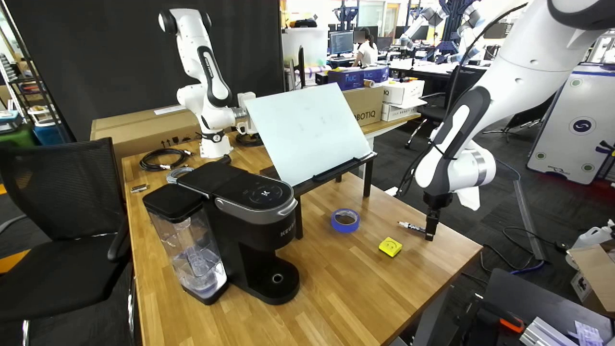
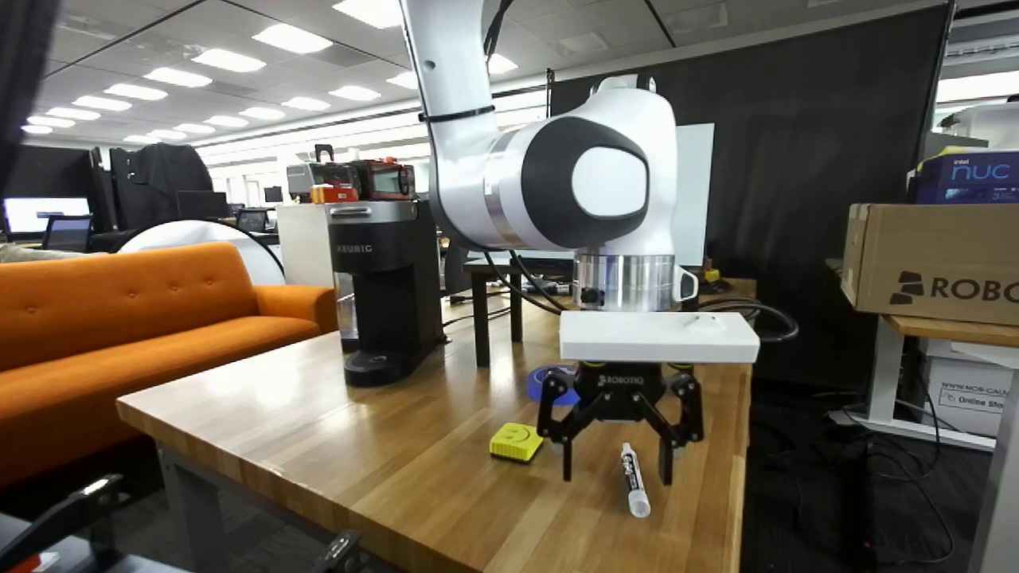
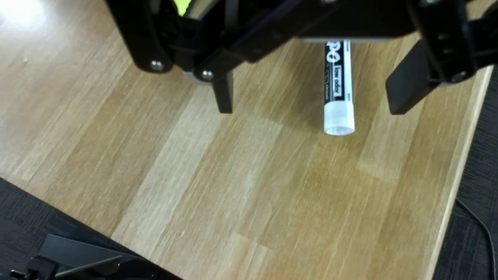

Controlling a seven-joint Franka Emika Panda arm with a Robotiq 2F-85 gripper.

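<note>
A white marker with a black label (image 3: pixel 339 88) lies on the wooden table, its white end toward the bottom of the wrist view. My gripper is open, with a finger on each side of the marker and a gap on both sides. In exterior view 2 the gripper (image 2: pixel 617 465) points down, and the marker (image 2: pixel 633 477) shows between and in front of its fingers. From exterior view 1, the gripper (image 1: pixel 430 233) covers one end of the marker (image 1: pixel 410 227). Part of the marker is hidden under the gripper body in the wrist view.
A yellow square block (image 1: pixel 390 247) and a roll of blue tape (image 1: pixel 345 221) lie near the marker. The black coffee maker (image 1: pixel 253 230) and a white board (image 1: pixel 311 133) on a dark stand take up the table farther back. The table's edge (image 3: pixel 460 177) runs close by the gripper.
</note>
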